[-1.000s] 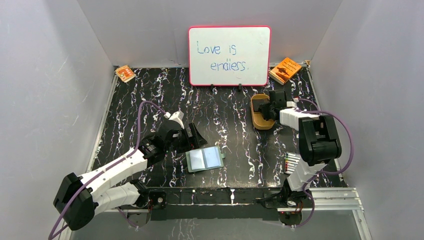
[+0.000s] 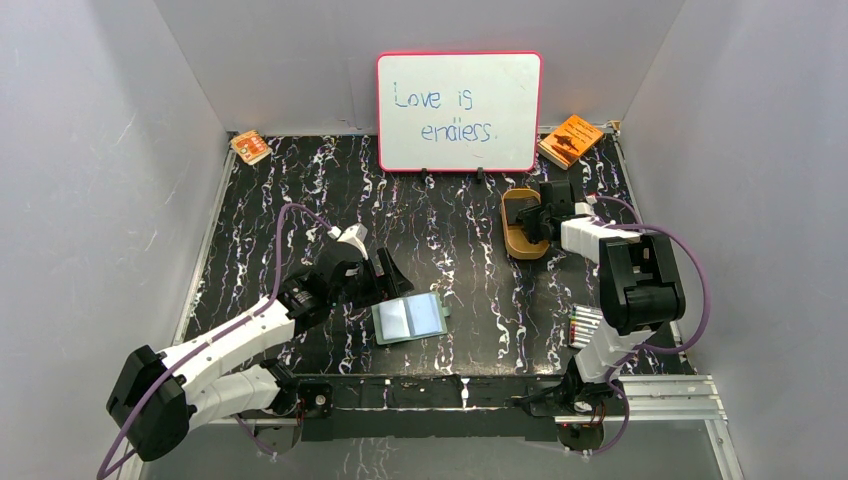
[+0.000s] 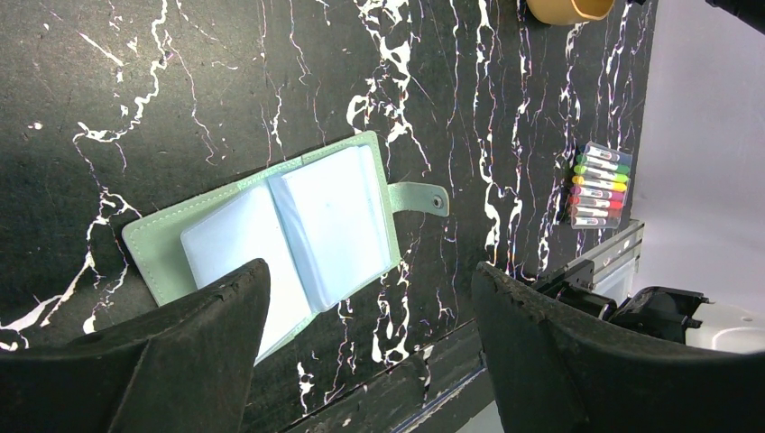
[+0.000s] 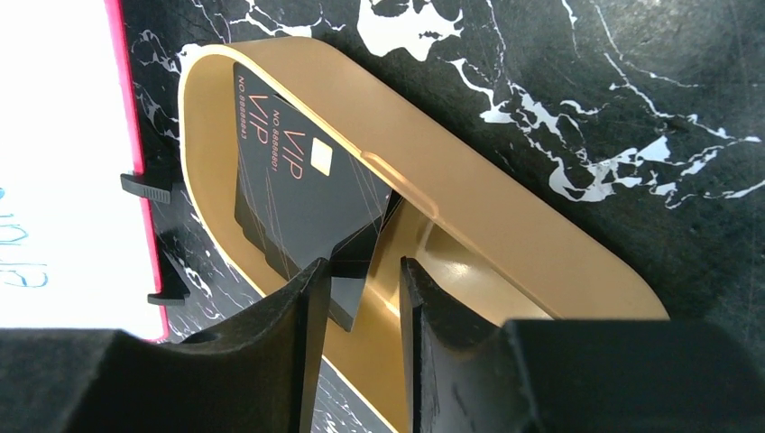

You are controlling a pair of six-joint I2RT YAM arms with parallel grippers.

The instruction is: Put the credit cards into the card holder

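Black VIP cards point(image 4: 307, 198) lie stacked in the tan box point(image 4: 487, 162) on the table's right side. My right gripper is inside the box at the near edge of the cards, fingers part open; the left finger touches or overlaps a card, and I cannot tell if anything is held. The green card holder point(image 3: 167, 244) lies open at front centre, with pale clear sleeves point(image 3: 334, 225). My left gripper point(image 2: 391, 270) hangs open just above and behind it, empty.
A marker set point(image 3: 597, 185) lies at front right. A whiteboard point(image 2: 459, 110) stands at the back, with books point(image 2: 568, 140) beside it and at back left. The middle of the table is clear.
The right arm has shifted very slightly to the right over the box in the top view. The left arm has not moved.
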